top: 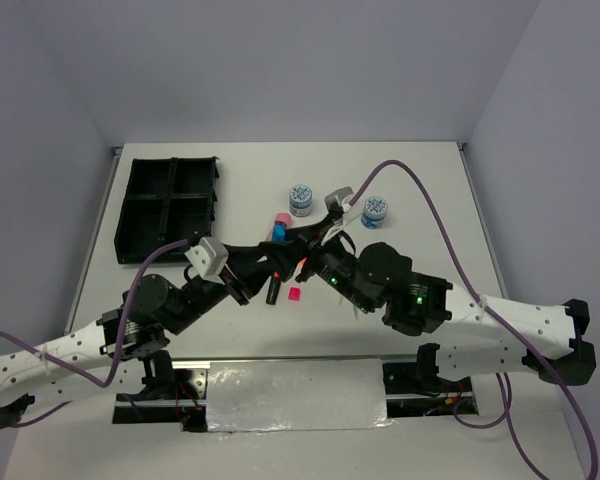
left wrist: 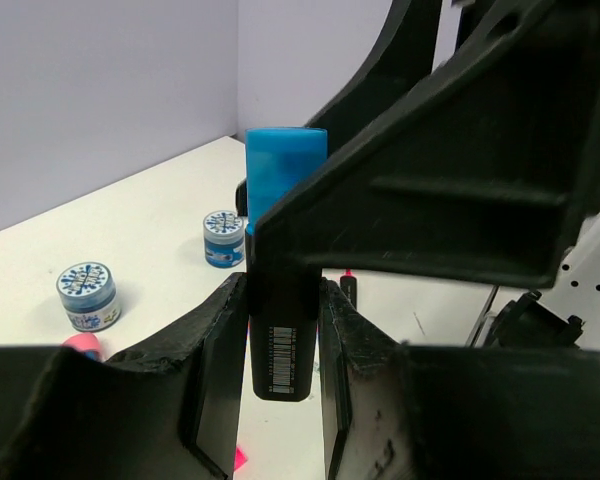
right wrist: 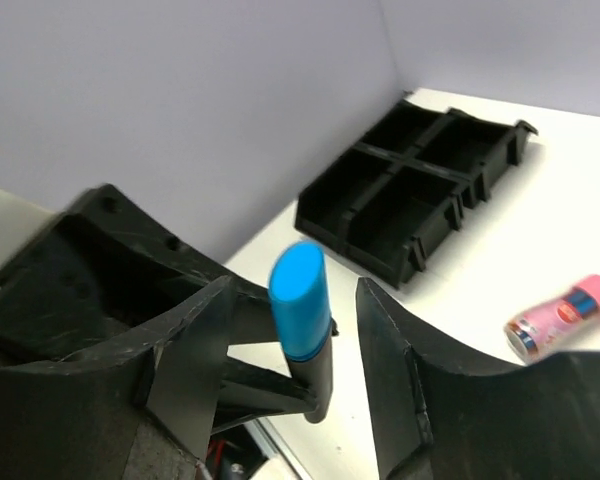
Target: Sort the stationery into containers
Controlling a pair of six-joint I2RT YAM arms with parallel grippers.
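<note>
A black stick with a blue cap (right wrist: 302,305) and a barcode on its lower body (left wrist: 282,362) stands upright, pinched by my left gripper. The right gripper is part open around the blue cap, with gaps between the cap and both fingers in the right wrist view. From above, the two grippers meet over the middle of the table and partly cover the cap. At the back left is a black compartment tray (top: 167,198), its visible compartments empty. A pink bottle with a blue band (right wrist: 565,315) lies on the table.
Two blue-lidded jars (top: 301,200) stand toward the back. A black pen (top: 273,291) with a red end and a small pink block (top: 294,294) lie beneath the grippers. Thin sticks beside them are mostly hidden by the right arm. The table's back right is clear except for one of the jars.
</note>
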